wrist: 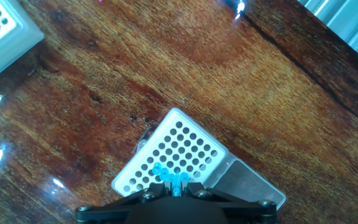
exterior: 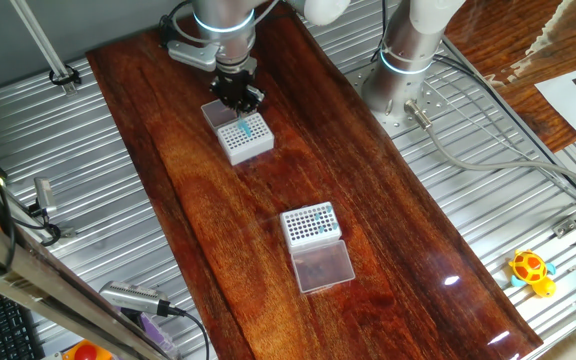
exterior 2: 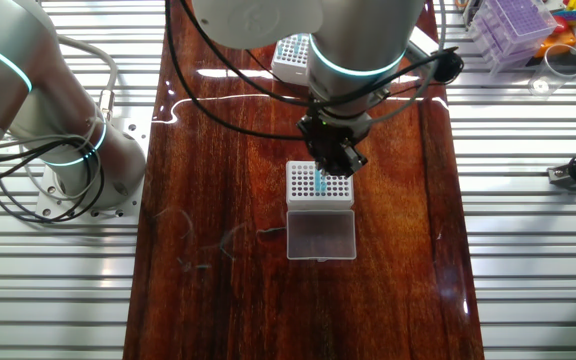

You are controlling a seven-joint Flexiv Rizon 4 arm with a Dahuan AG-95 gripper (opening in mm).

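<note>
A white rack [exterior: 245, 138] with rows of round holes and several blue tips stands on the wooden table, its clear lid [exterior 2: 321, 235] folded open. Over that rack, close above its lid-side rows, is my gripper [exterior: 241, 108]. In the wrist view the gripper has its black fingers close together at the bottom edge. Blue tips [wrist: 161, 172] show just ahead of them, and some blue shows between the fingers. Whether they grip a tip or only stand around it, I cannot tell. A second white rack [exterior: 310, 224], also holding several blue tips, lies farther along the table.
The second rack's open clear lid [exterior: 323, 267] lies flat on the wooden table [exterior: 218, 260]. Bare wood separates the two racks. My arm's base [exterior: 391, 95] stands beside the table, and a toy turtle [exterior: 531, 270] lies off its edge.
</note>
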